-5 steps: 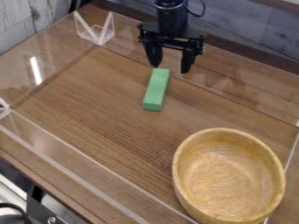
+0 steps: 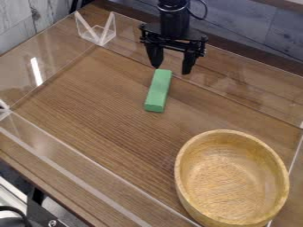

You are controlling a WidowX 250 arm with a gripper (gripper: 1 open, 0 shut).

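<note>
My black gripper (image 2: 172, 57) is at the top middle, its two fingers spread open and pointing down at the wooden table. A green rectangular block (image 2: 158, 90) lies just below it, nearer the camera, with nothing seen between the fingers. A round pale tan bowl (image 2: 231, 184) rests at the lower right.
Clear plastic pieces stand at the upper left (image 2: 96, 31) and at the left edge. The table's (image 2: 95, 124) middle is bare except for the green block. A dark arm part or cable shows at the bottom left corner.
The gripper has shifted very slightly. The block and bowl have not moved.
</note>
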